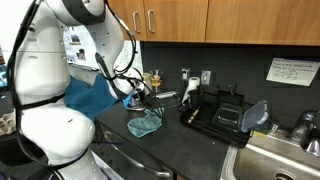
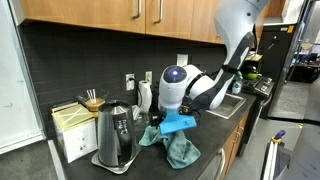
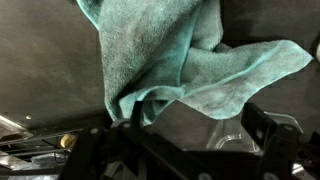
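A teal-grey cloth (image 1: pixel 145 123) lies crumpled on the dark counter. The wrist view shows the cloth (image 3: pixel 165 55) spread across the upper middle, with one corner reaching right and a folded edge close to the left finger. My gripper is open above it, its fingers wide apart, and nothing is visibly held. In the second exterior view the cloth (image 2: pixel 180 148) sits below the white arm, which partly hides it; the fingertips are hard to make out there.
A black dish rack (image 1: pixel 218 115) and a sink (image 1: pixel 265 165) are to the right. A kettle (image 2: pixel 117 130) stands beside the cloth, near a white box. Bare counter (image 1: pixel 190 150) extends in front of the rack.
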